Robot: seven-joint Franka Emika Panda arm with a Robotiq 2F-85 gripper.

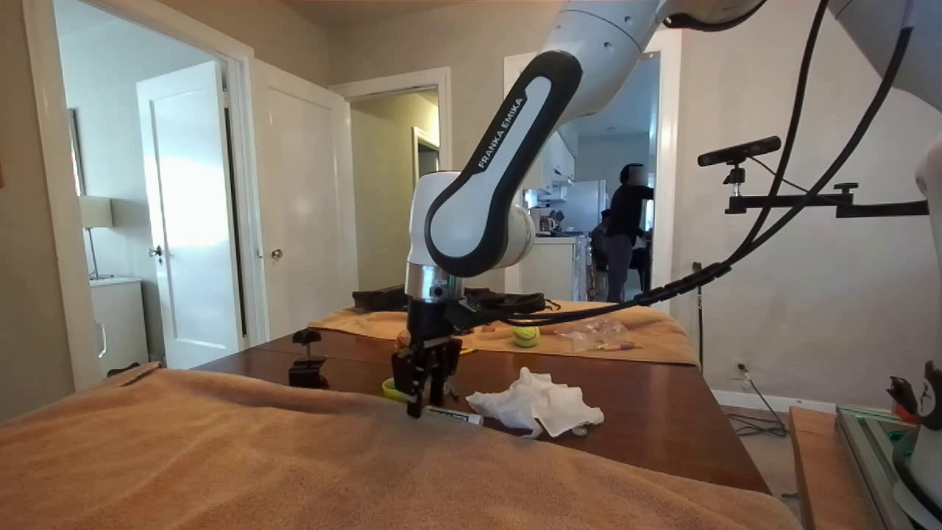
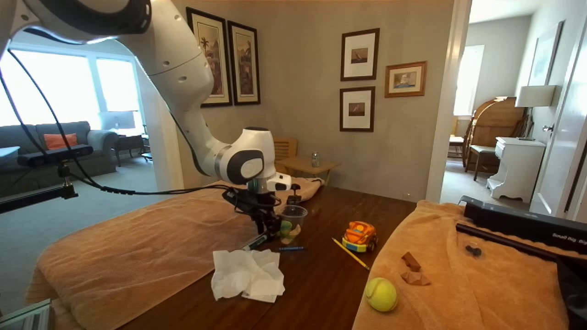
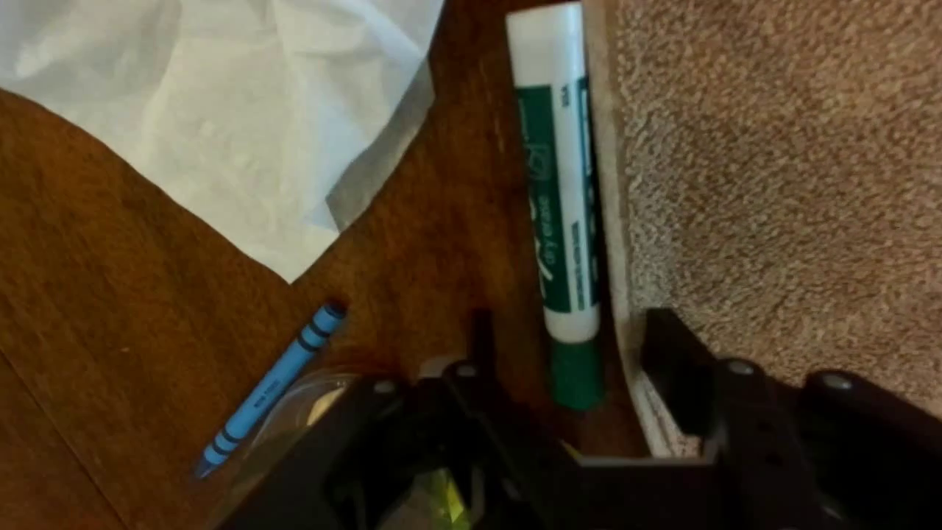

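A white dry-erase marker (image 3: 558,177) with a green label and green cap lies on the dark table, along the edge of the tan towel (image 3: 777,177). My gripper points down over its cap end, fingers parted. One fingertip (image 3: 483,340) is on the table side of the cap, the other (image 3: 671,349) on the towel side, with gaps visible on both sides. In the first exterior view the gripper (image 1: 427,402) hangs low at the marker's left end (image 1: 459,415); in the second, the marker (image 2: 256,241) is partly behind the fingers.
Close to the gripper stand a clear cup (image 2: 295,212) and a small yellow-green cup (image 1: 391,389). A blue crayon (image 3: 269,389) and a crumpled white tissue (image 3: 229,115) lie nearby. Farther off are an orange toy car (image 2: 360,236), a pencil (image 2: 350,253) and a tennis ball (image 2: 381,294).
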